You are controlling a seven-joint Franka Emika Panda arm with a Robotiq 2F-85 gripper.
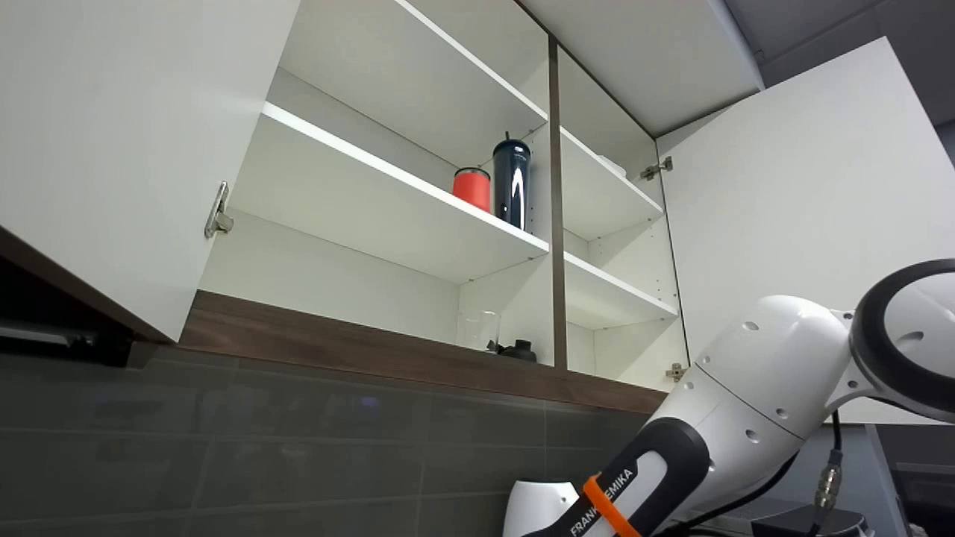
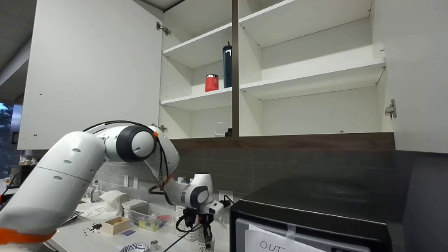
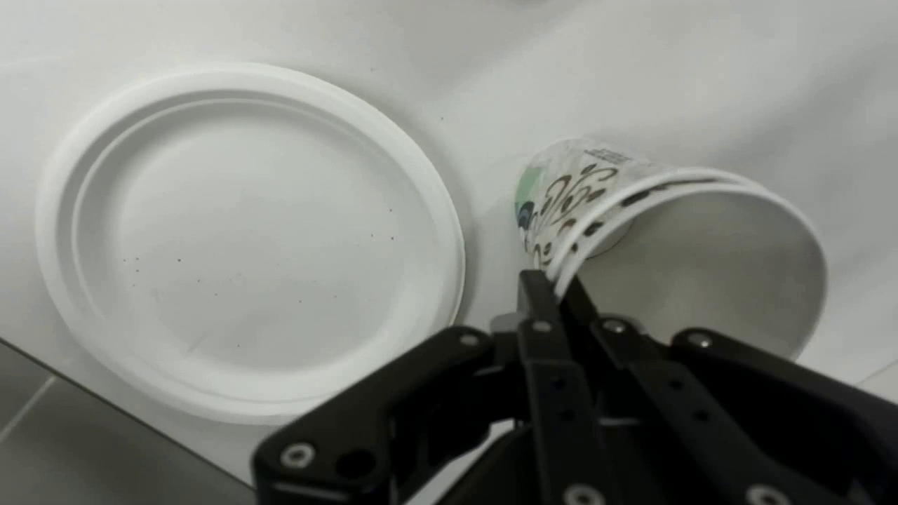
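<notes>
In the wrist view, my gripper is shut on the rim of a patterned paper cup [image 3: 572, 198]. Two rims show close together, so it looks like one cup inside another. The cup's mouth is tipped toward the lower right of that view, and one finger lies inside it. To the left is a round white plate [image 3: 252, 244] with a few dark specks, clear of the cup. Exterior view 2 shows the gripper [image 2: 206, 237] low over the counter, pointing down, with the cup [image 2: 206, 245] partly cut off by the lower frame edge.
A black microwave [image 2: 310, 210] stands close to the right of the gripper. Left on the counter are a clear bin [image 2: 147, 218], a small box [image 2: 116, 225] and cup stacks. Above, the open cabinet holds a red tumbler [image 1: 471, 188] and a dark blue bottle [image 1: 512, 183].
</notes>
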